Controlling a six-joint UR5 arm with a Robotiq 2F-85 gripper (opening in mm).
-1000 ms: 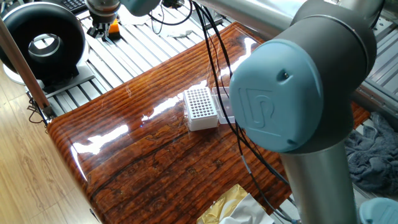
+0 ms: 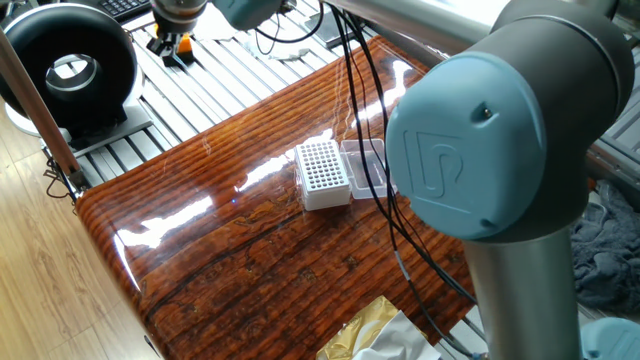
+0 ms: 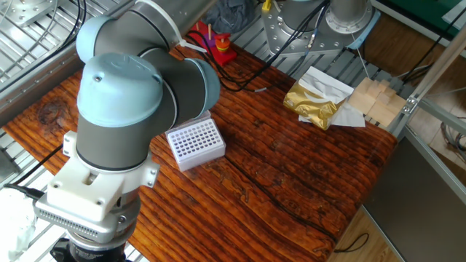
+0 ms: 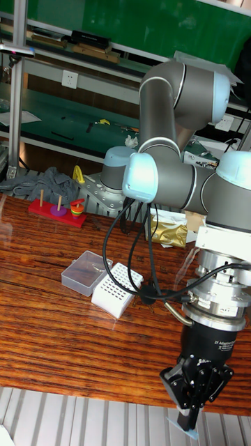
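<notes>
A white rack with rows of round holes [image 2: 323, 172] stands on the glossy wooden table, its holed top facing up. Beside it lies a clear, shallow plastic box or lid [image 4: 87, 272]. My black gripper [image 4: 189, 417] hangs pointing down past the table's edge, over the slatted metal surface and well away from the rack. A small pale blue piece [image 4: 183, 431] shows at its fingertips; whether it is held or lies behind them is unclear. In exterior view 1 the gripper [image 2: 164, 47] is small, near an orange object [image 2: 185, 44], and its fingers are hard to read.
A gold foil pack with white tissue [image 3: 314, 102] and wooden blocks [image 3: 377, 100] are near one table edge. A red base with pegs and rings [image 4: 57, 212] sits by another edge. Black cables loop from the arm near the rack. Much of the wooden table [image 3: 284, 189] is bare.
In exterior view 1 the arm, its cables and the gripper have shifted slightly to the right. The rack, the clear box and the foil pack have stayed put.
</notes>
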